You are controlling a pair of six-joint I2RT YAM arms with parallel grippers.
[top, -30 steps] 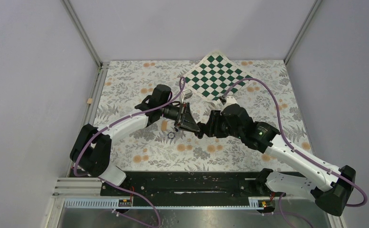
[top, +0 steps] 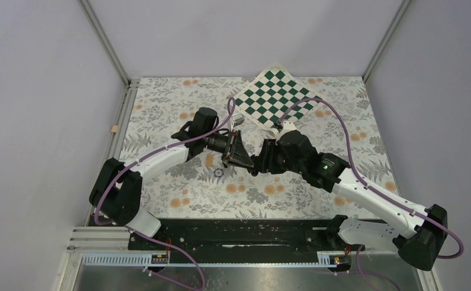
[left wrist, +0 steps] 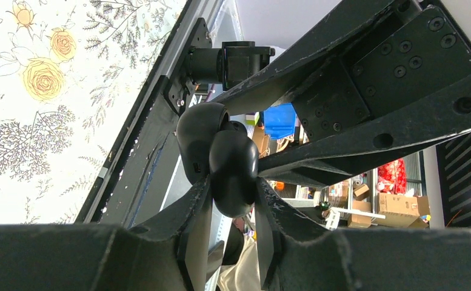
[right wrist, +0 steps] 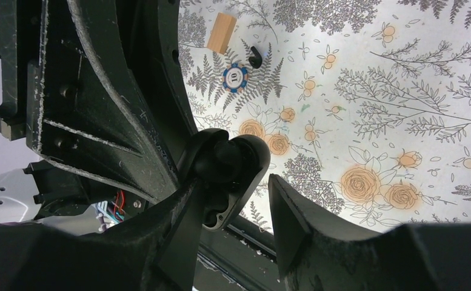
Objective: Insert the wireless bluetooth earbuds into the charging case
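Held up off the table, the black charging case point(left wrist: 234, 176) is pinched between the fingertips of my left gripper. In the right wrist view its lid stands open, and the inside of the case point(right wrist: 217, 209) shows a dark hollow; whether an earbud sits there I cannot tell. My right gripper is open, its fingers point(right wrist: 181, 233) spread close to the case on either side. From above, the two grippers meet near the table's middle, largely hiding the case. One black earbud point(right wrist: 255, 57) lies on the table.
A blue-and-white chip point(right wrist: 234, 77) and a wooden block point(right wrist: 221, 33) lie near the loose earbud. The green-and-white checkered board point(top: 277, 96) is at the back. The front part of the patterned table point(top: 293, 200) is clear.
My right arm has shifted slightly to the left, bringing its gripper closer to the case. The left arm looks still.
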